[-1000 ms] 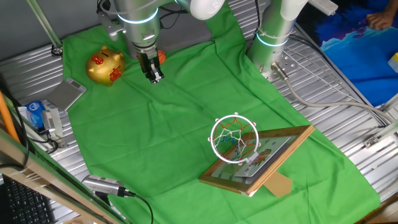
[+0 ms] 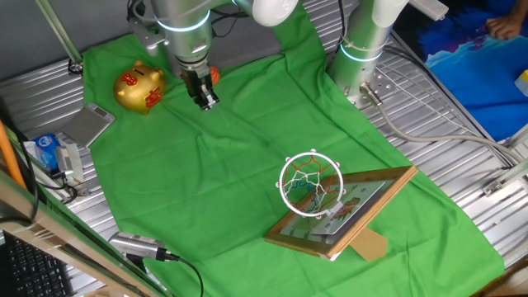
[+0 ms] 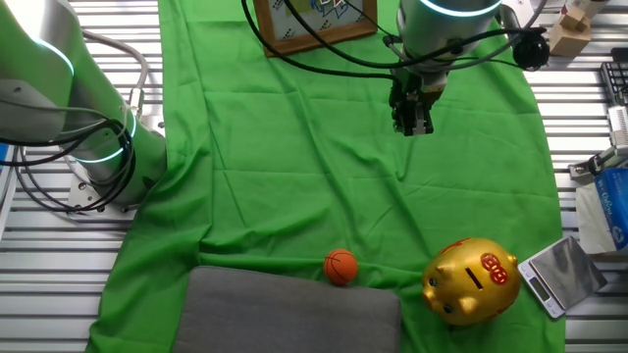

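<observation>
My gripper [image 2: 208, 103] hangs above the green cloth, pointing down. In the second exterior view the gripper [image 3: 416, 129] is over bare cloth, and neither view shows clearly how far its fingers are apart. No object is visible at its tips. A small orange basketball [image 3: 340, 266] rests beside a grey pad, well apart from the gripper; the arm partly covers the ball [image 2: 214, 75] in the first exterior view. The white-rimmed toy hoop [image 2: 282, 193] with its net is fixed to a wooden-framed board [image 2: 378, 196], which leans on a stand.
A golden piggy bank [image 3: 472, 281] sits close to a small scale [image 3: 563, 276] at the cloth's side. The grey pad [image 3: 285, 319] lies near the ball. The base of my arm [image 2: 361, 58] stands beside the cloth. Between gripper and hoop the green cloth [image 2: 239, 148] is clear.
</observation>
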